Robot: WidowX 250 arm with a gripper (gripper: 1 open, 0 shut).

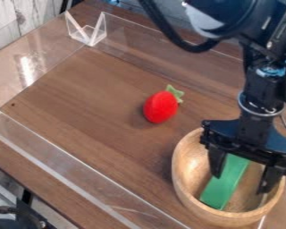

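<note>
My gripper (242, 163) stands open at the right, low over a wooden bowl (188, 178), its fingers reaching into the bowl on either side of a green block (220, 189). The block lies tilted lengthwise inside the bowl; its upper end is partly hidden by the gripper. I cannot tell whether the fingers touch it. A red strawberry-like object (160, 108) with a green top lies on the wooden table above and left of the bowl.
The table (86, 107) is clear at the left. Clear plastic barriers run along the front-left and back edges, with a clear bracket (86, 30) at the back left corner.
</note>
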